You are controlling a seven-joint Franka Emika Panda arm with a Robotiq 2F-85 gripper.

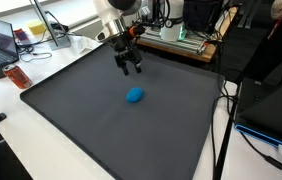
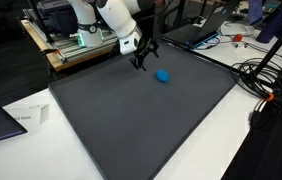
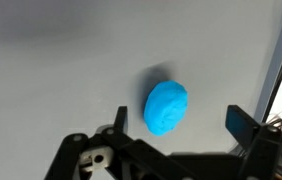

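Note:
A round, slightly lumpy blue object (image 1: 134,95) lies on the dark grey table. It shows again as a blue lump (image 2: 162,75) in exterior view 2. In the wrist view the blue object (image 3: 166,108) sits just beyond the fingers, right of centre, with nothing touching it. My gripper is open, its two dark fingertips wide apart with an empty gap between them. Seen from exterior view 1, the gripper (image 1: 129,68) hangs low over the table, behind the blue object and apart from it.
The grey tabletop (image 1: 111,130) is otherwise bare, with wide free room toward the front. A red can (image 1: 18,76) and a laptop (image 1: 5,45) stand beyond its left edge. Cables (image 2: 271,85) run beyond the table in exterior view 2.

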